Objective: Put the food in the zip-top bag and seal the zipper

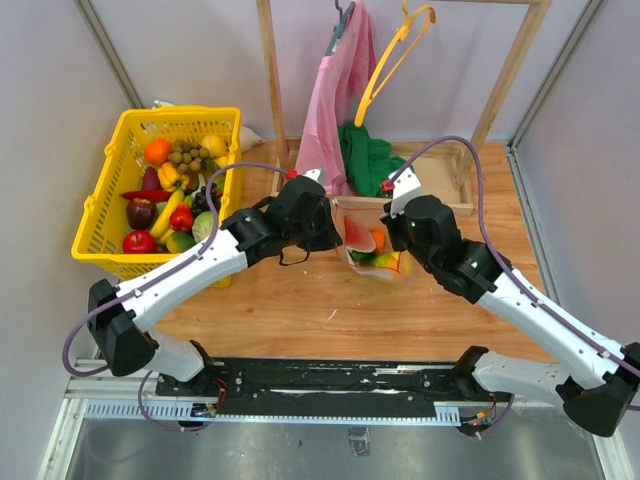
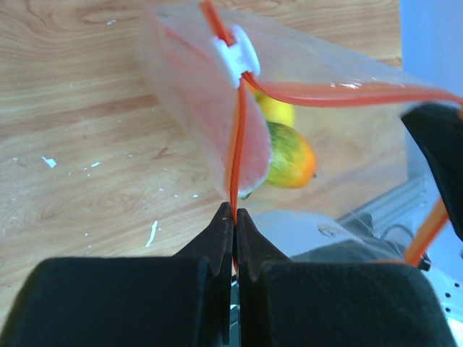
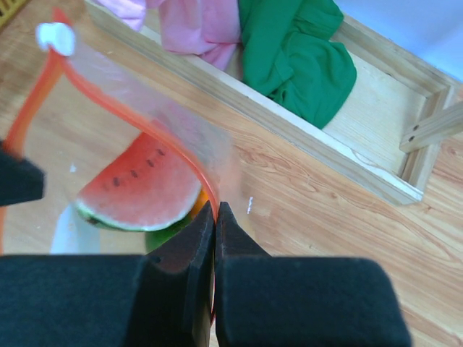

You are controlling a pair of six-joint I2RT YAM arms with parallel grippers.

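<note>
The clear zip bag (image 1: 372,262) stands between both grippers on the table, holding a watermelon slice (image 3: 141,184), an orange-green fruit (image 2: 289,159) and a yellow one (image 2: 276,108). Its orange zip edge with a white slider (image 2: 235,54) runs into both grippers. My left gripper is shut on one side of the zip edge; my right gripper is shut on the other side. The bag's mouth gapes between them.
A yellow basket (image 1: 100,200) of produce stands at the left. Behind the bag, a wooden tray (image 3: 376,173) holds green cloth (image 1: 365,160), with pink cloth (image 1: 330,110) hanging above. Bare table lies in front.
</note>
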